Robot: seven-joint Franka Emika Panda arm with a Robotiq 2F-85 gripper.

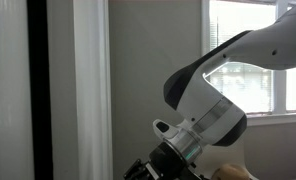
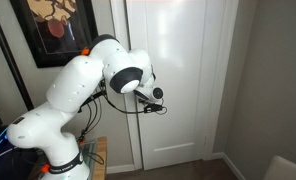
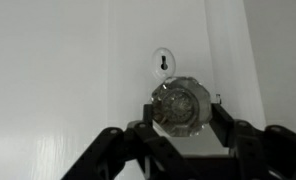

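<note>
A faceted clear glass door knob [image 3: 181,106] sits in the middle of the wrist view, on a white door [image 3: 73,60]. My gripper has one dark finger on either side of the knob and is shut on it. Just above the knob, a small oval keyhole plate [image 3: 164,63] shows. In exterior view 2 the arm reaches across to the white door [image 2: 193,90], and the small dark gripper [image 2: 153,107] is at its surface; the knob cannot be made out there. Exterior view 1 cuts off the gripper [image 1: 138,172] at the bottom edge.
A framed picture [image 2: 64,22] hangs left of the door in exterior view 2. Loose cables [image 2: 91,115] hang beside the arm. Floor right of the arm's base looks clear. A window [image 1: 250,75] is behind the arm in exterior view 1.
</note>
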